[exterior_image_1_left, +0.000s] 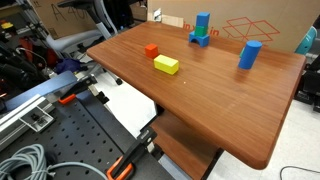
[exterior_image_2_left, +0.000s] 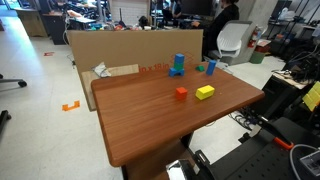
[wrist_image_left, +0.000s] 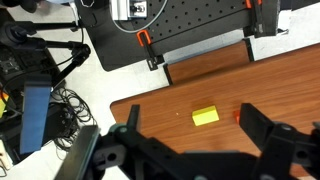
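A yellow block (exterior_image_1_left: 166, 64) and a smaller red block (exterior_image_1_left: 151, 50) lie apart near the front edge of the wooden table. Farther back is a blue and green stack (exterior_image_1_left: 201, 25) on a blue base. A blue cylinder (exterior_image_1_left: 249, 54) stands upright by itself. Looking down in the wrist view, I see the yellow block (wrist_image_left: 205, 116) between my widely spread dark fingers, well below them. The red block (wrist_image_left: 238, 115) shows partly near the right finger. My gripper is open, clear of the tabletop, and holds nothing.
A tall cardboard panel (exterior_image_2_left: 108, 50) closes off the table's back. The black perforated mounting surface (exterior_image_1_left: 70, 140) lies in front, separated from the wooden table (exterior_image_1_left: 215, 100) by a gap. Loose cables (exterior_image_1_left: 30, 160) coil on it. Much of the tabletop is bare.
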